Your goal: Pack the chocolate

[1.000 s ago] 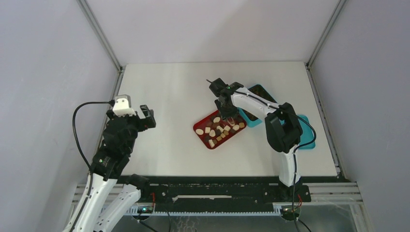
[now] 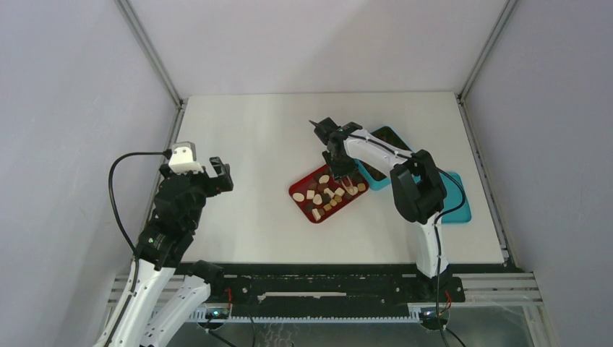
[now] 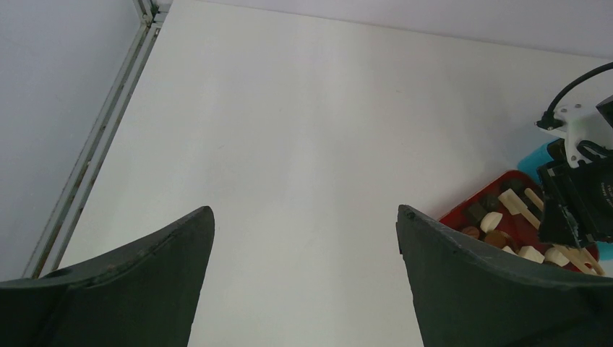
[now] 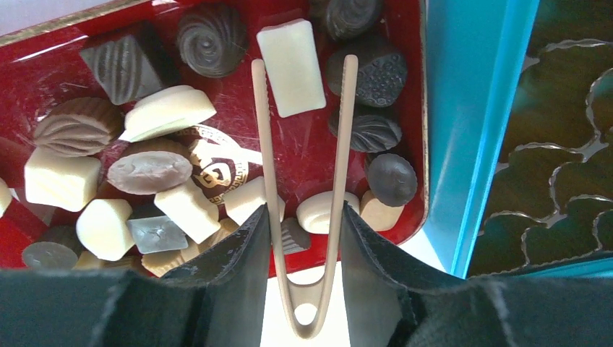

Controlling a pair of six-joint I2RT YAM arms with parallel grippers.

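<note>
A red tray of dark, brown and white chocolates lies mid-table. My right gripper holds wooden tongs over it. In the right wrist view the tong arms stand apart either side of a white rectangular chocolate, whose lower part lies between the tips. To the right is a blue box with a dark, scalloped insert. My left gripper stands open and empty at the left, away from the tray.
A second blue lid or box lies at the table's right, partly behind the right arm. The left half of the table is clear.
The right arm has shifted slightly over the red tray, its elbow and cable moving a little. The left arm has not moved.
</note>
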